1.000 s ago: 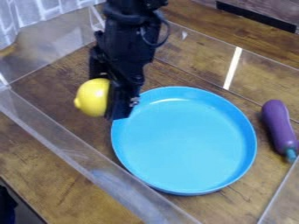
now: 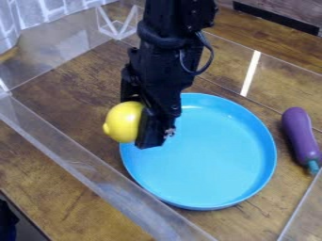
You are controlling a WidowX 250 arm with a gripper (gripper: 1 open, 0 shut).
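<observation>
My black gripper (image 2: 147, 115) reaches down from the top middle, shut on a round yellow object (image 2: 123, 121), which it holds at the left rim of a blue plate (image 2: 208, 169). The gripper covers part of the yellow object and the plate's upper left.
A purple eggplant (image 2: 300, 139) lies on the wooden surface right of the plate. Clear walls edge the area at the upper left, lower left and lower right. Bare wood (image 2: 70, 80) lies left of the gripper.
My gripper and the yellow object have moved rightward and somewhat down in the view, toward the plate. The plate and eggplant stay put.
</observation>
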